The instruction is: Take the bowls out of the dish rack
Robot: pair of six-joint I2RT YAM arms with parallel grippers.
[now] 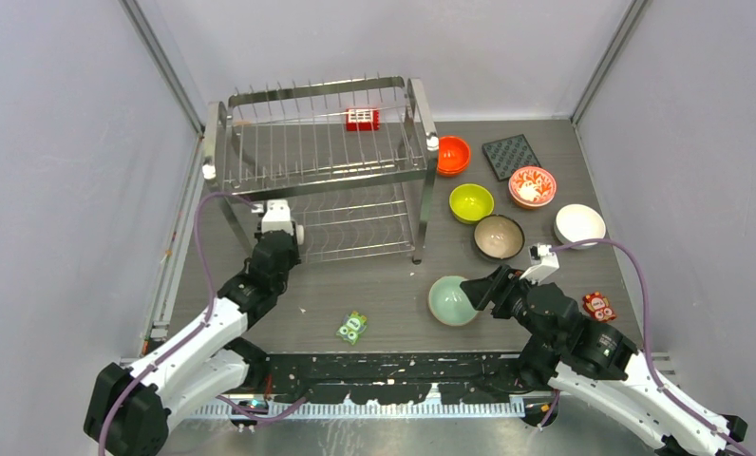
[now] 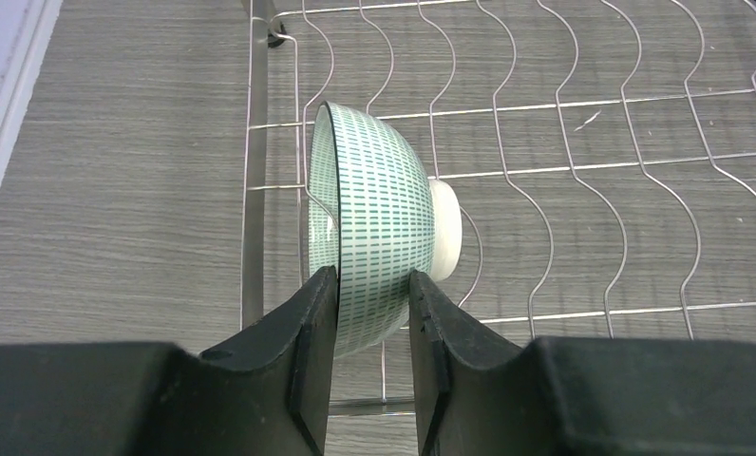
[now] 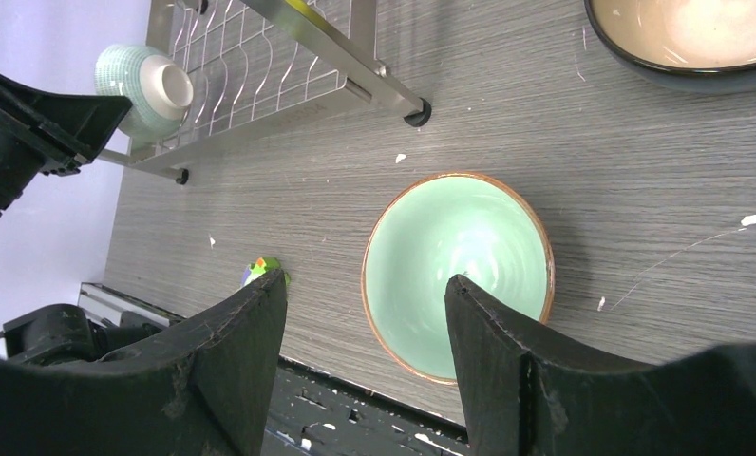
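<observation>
A bowl with a pale green checked outside (image 2: pixel 388 209) and white foot (image 2: pixel 445 231) stands on its side at the left end of the dish rack's lower shelf (image 2: pixel 564 172). My left gripper has one finger at the bowl's rim and the other against its outer wall. How firmly they press is not visible. From above, that gripper hides most of the bowl. My right gripper is open and empty, above the table beside a mint green bowl (image 3: pixel 458 271) lying upright.
Orange (image 1: pixel 453 154), lime (image 1: pixel 471 202), brown (image 1: pixel 499 237), patterned (image 1: pixel 532 186) and white bowls (image 1: pixel 579 224) stand right of the rack, near a dark square mat (image 1: pixel 511 156). A green packet (image 1: pixel 352 327) lies in front. A red packet (image 1: pixel 598 306) sits by the right arm.
</observation>
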